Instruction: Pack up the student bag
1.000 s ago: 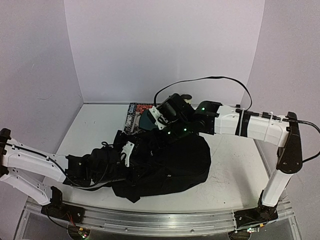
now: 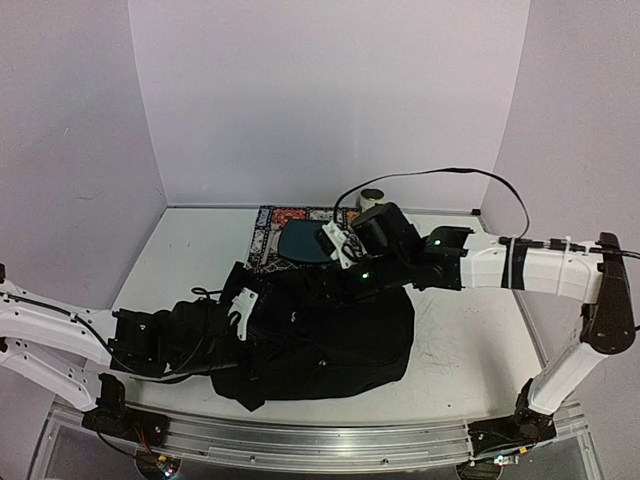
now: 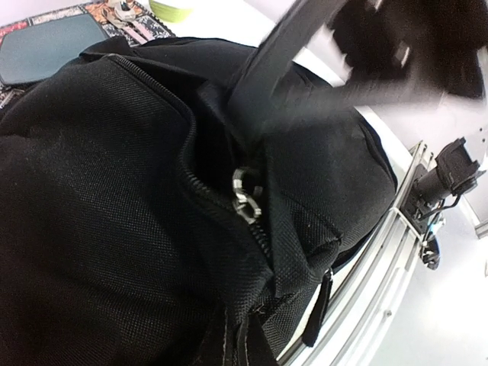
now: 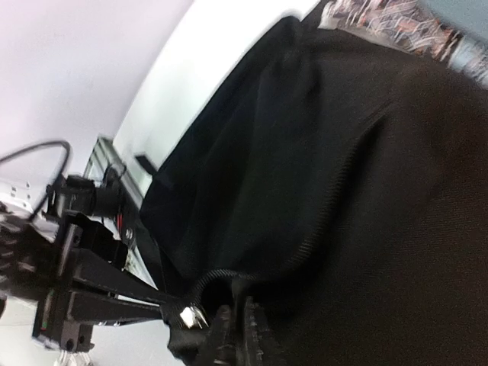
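The black bag [image 2: 365, 350] lies across the front middle of the table. Its zipper [image 3: 185, 156] is partly apart, leaving a dark gap, with a silver zipper pull [image 3: 245, 200] near the gap's end. My left gripper is shut on a fold of bag fabric just past that end. Above the gap, my right gripper is blurred, its tips close to the zipper pull. In the right wrist view its fingers [image 4: 252, 324] sit near together over dark cloth; whether anything is between them cannot be made out.
Behind the bag, a blue-grey flat item [image 2: 303, 240] rests on a patterned mat [image 2: 265, 235]. A small light container [image 2: 370, 198] stands beyond the right arm. White table is bare on both sides; a metal rail [image 2: 330, 432] runs along the front.
My right gripper has shifted right and toward the front. The left gripper and the bag have slid slightly left.
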